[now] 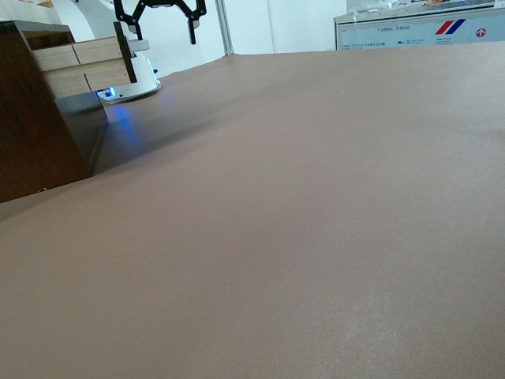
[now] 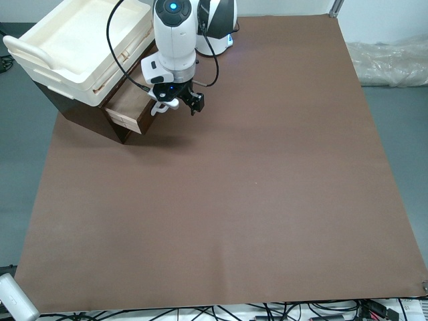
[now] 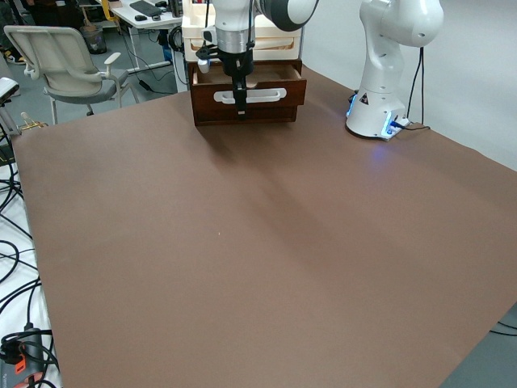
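A dark wooden drawer unit sits at the table's back, its pale-sided drawer pulled out; in the camera right view the drawer front has a white handle. A white bin rests on top of the unit. My gripper hangs in front of the drawer, above the table; in the camera top view its two black fingers stand apart, open, with nothing seen between them.
The brown table is bare across its middle and front. The white arm base stands beside the drawer unit. Cables run along one table edge.
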